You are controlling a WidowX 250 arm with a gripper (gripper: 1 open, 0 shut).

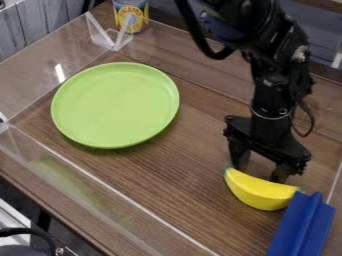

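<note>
My black gripper (261, 165) hangs over the right part of the wooden table, its fingers open and low, just above a yellow banana-shaped object (257, 194). The fingertips reach down to the yellow object's upper edge; whether they touch it I cannot tell. A green plate (115, 104) lies on the left of the table.
A blue object (302, 230) stands at the lower right, beside the yellow piece. A can (130, 15) and a clear plastic piece sit at the back left. Clear side panels edge the table on the left. The middle of the table is bare.
</note>
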